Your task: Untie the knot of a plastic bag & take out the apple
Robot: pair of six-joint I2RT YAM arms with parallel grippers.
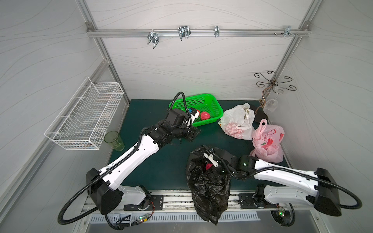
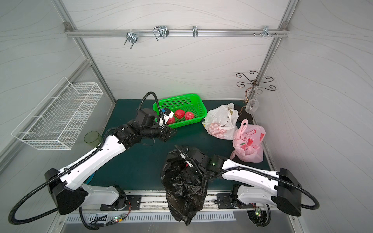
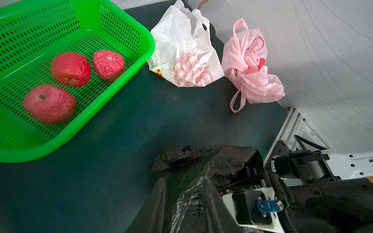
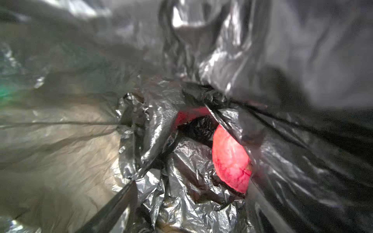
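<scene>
A crumpled black plastic bag (image 1: 206,198) lies across the front middle of the table. My right gripper is down inside its mouth; in the right wrist view, black plastic surrounds its fingers and a red apple (image 4: 230,157) shows between folds, with more red behind. How those fingers stand is hidden in plastic. My left gripper hangs over the table between the green basket and the black bag, its blurred fingers apart with nothing seen held.
The green basket (image 3: 128,83) holds red apples (image 3: 70,69). A white bag (image 1: 237,120) and pink bag (image 1: 268,141) stand at right. A wire basket (image 1: 83,116) and green glass (image 1: 113,140) are at left.
</scene>
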